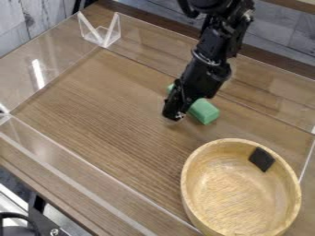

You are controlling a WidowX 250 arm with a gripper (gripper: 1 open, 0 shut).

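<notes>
My black gripper (175,108) reaches down from the back to the middle of the wooden table, its tip low over the boards. Just right of it, partly behind the arm, lies a green object (202,112). Whether the fingers hold anything is too small to tell, but nothing clearly shows between them.
A large cream round container (240,194) with a black patch on its rim fills the lower right. A clear wire-like holder (101,30) stands at the back left. The left and middle of the table (87,120) are bare.
</notes>
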